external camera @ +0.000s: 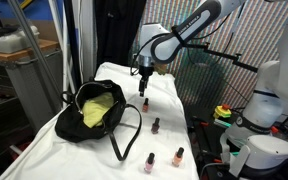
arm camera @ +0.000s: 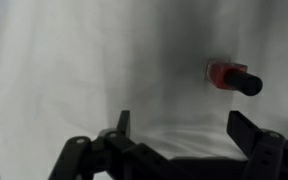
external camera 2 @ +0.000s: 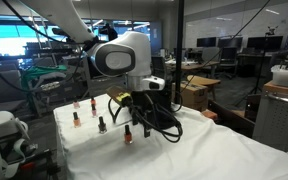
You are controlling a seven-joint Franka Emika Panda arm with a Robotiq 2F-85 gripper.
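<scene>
In the wrist view my gripper is open, its two dark fingers wide apart and the gap between them empty. A small red bottle with a black cap (arm camera: 234, 78) stands ahead of the right finger, off to the right of the gap. Exterior view 1 has the gripper (external camera: 141, 91) low over the far end of the white-covered table, just above and left of that bottle (external camera: 145, 105). From exterior view 2, the bottle (external camera 2: 128, 135) stands upright close beside the lowered gripper (external camera 2: 143, 123); whether they touch cannot be made out.
More small bottles stand nearer the base, among them a dark one (external camera: 155, 126), a pinkish one (external camera: 150, 160) and an orange one (external camera: 178, 157). A black bag (external camera: 72, 121) with yellow inside lies at the table's middle. The white cloth (external camera: 79, 155) is bare in front of the bag.
</scene>
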